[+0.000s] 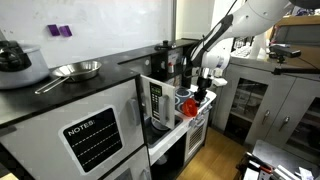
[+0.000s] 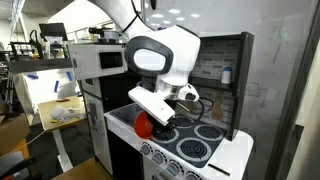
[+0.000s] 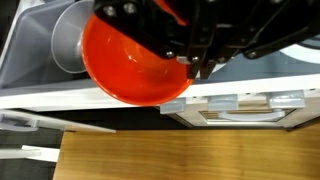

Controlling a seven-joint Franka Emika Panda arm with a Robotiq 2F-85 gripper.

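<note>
A red bowl (image 3: 135, 65) fills the middle-left of the wrist view, its inside looking empty. My gripper is shut on the bowl's rim, at the right side of the bowl there. In exterior view 1 the bowl (image 1: 189, 107) hangs tilted over the counter's front edge, below the gripper (image 1: 200, 97). The second exterior view shows the bowl (image 2: 143, 126) tipped on its side near the stove's front left; the white arm (image 2: 165, 70) stands over it, and the fingertips are hard to make out.
Stove burners (image 2: 192, 149) and front knobs (image 2: 158, 157) lie beside the bowl. A grey sink (image 3: 30, 60) with a clear bowl (image 3: 69, 40) is to its left in the wrist view. An upright cabinet door (image 1: 158, 101) stands open nearby.
</note>
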